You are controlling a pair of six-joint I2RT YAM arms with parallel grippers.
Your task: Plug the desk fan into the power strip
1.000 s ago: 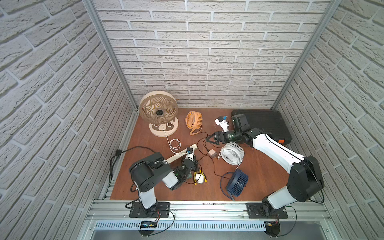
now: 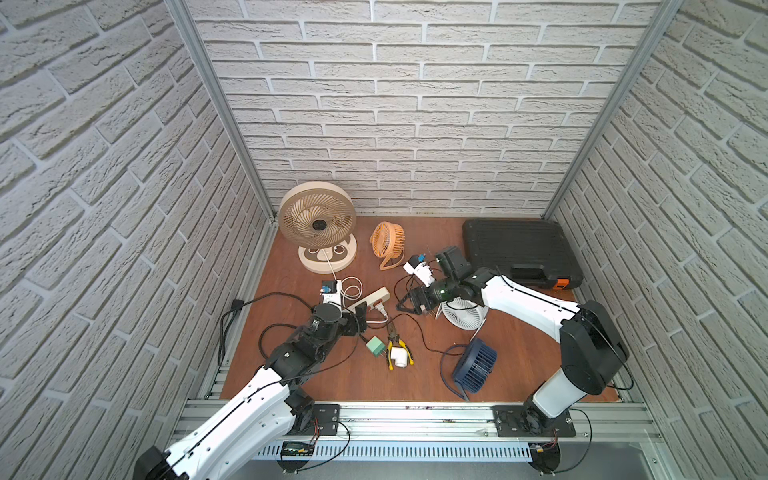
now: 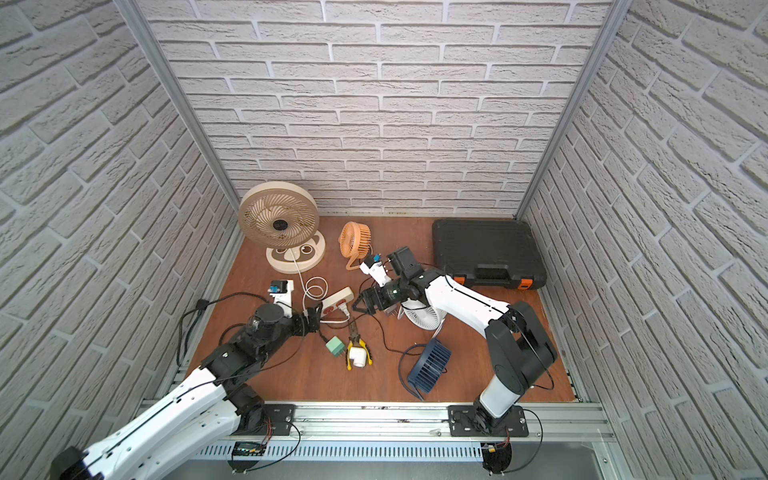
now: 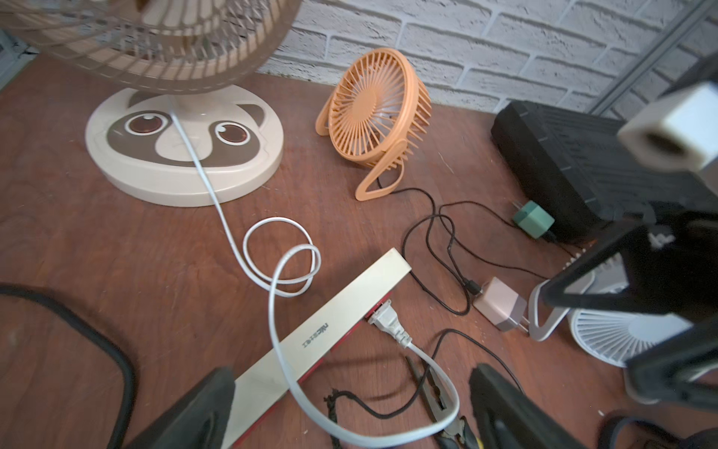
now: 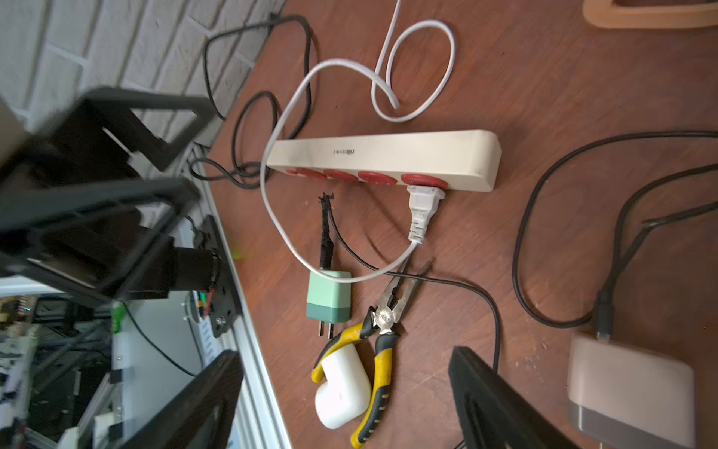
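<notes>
A large beige fan with an animal face on its base stands at the back left. Its white cord loops forward over the cream power strip. At one end of the strip, the white plug sits at the outermost red socket, touching the strip's side. My left gripper is open near the strip's left part, with nothing held. My right gripper, partly open, hovers right of the strip; between its fingers there is only free space, the plug lying beyond them.
Pliers, a green adapter and a white adapter lie in front of the strip. A pink adapter, orange fan, white fan, blue fan and black case surround it, with dark cables between.
My left gripper has drawn back leftward from the plug's end of the strip, uncovering the plug. My right gripper has moved left and toward the front, closer to the strip.
</notes>
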